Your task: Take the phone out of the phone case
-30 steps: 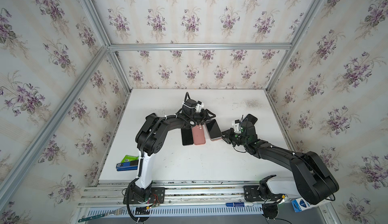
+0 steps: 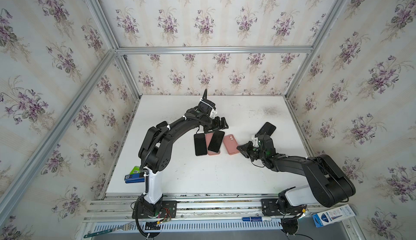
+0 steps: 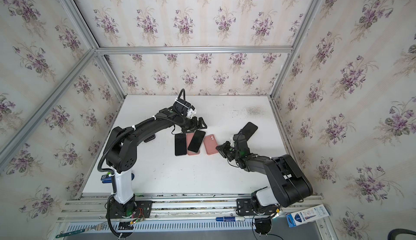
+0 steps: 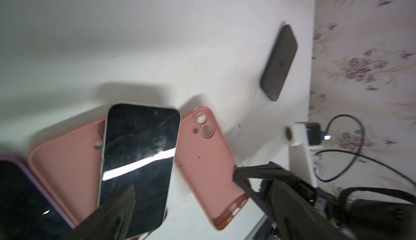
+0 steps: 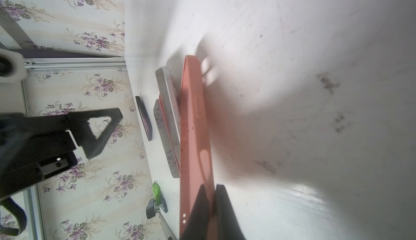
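An empty pink phone case [image 4: 203,166] lies with camera cut-outs showing. A black-screened phone [image 4: 134,153] with a silver edge rests partly over a second pink case [image 4: 65,157], left of the empty one. My left gripper [image 2: 216,124] hangs open above them, holding nothing. My right gripper [image 3: 224,150] is shut at the near right end of the empty case, fingertips against it; whether any of its rim is between them is unclear.
Another phone [image 2: 200,144] lies left of the cases, and a dark one [image 2: 267,128] at back right. Blue and green items [image 2: 134,177] sit at front left. The back of the table is otherwise clear.
The phone has slid leftward off the right-hand case onto the neighbouring one, exposing that case. My left gripper has risen away. The right arm has shifted slightly.
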